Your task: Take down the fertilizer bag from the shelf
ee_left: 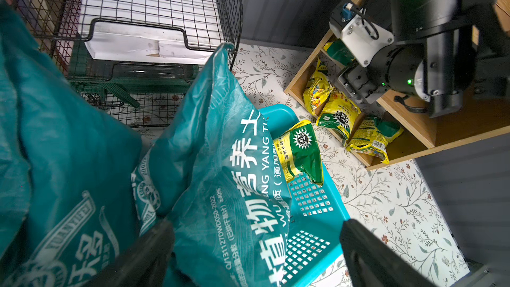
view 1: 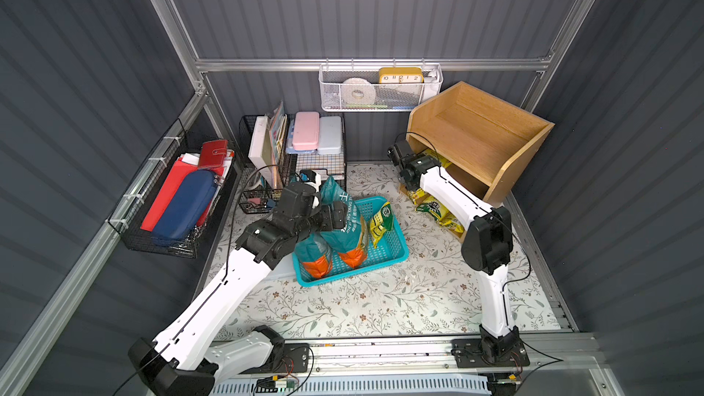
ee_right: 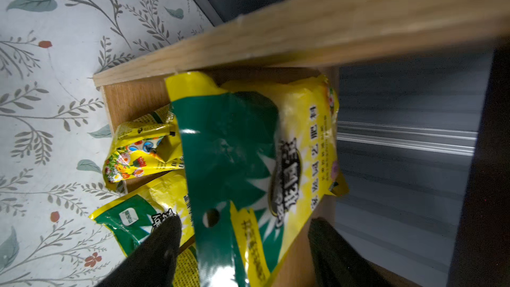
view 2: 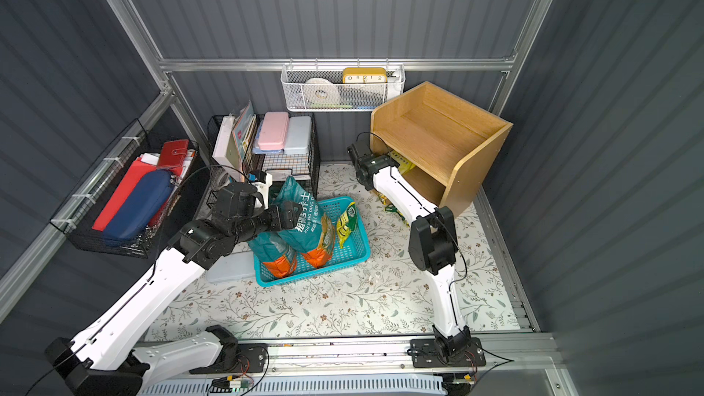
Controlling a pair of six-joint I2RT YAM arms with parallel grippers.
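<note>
A green and yellow fertilizer bag (ee_right: 239,180) lies in the bottom compartment of the wooden shelf (view 1: 476,132) and fills the centre of the right wrist view. My right gripper is open, its fingers spread either side of the bag's near end; whether they touch it I cannot tell. In the left wrist view the right arm covers most of this bag. Over the teal soil bag (ee_left: 223,180), my left gripper stands open. The turquoise basket (view 1: 399,245) holds teal bags and one small fertilizer bag (view 1: 381,223).
Below the middle board, more yellow-green bags (ee_left: 340,111) sit in the shelf's bottom compartment. A wooden panel (ee_right: 297,26) runs close beside the fertilizer bag. Black wire racks (view 1: 322,168) stand at the back left. Patterned table surface (view 1: 432,286) is bare in front.
</note>
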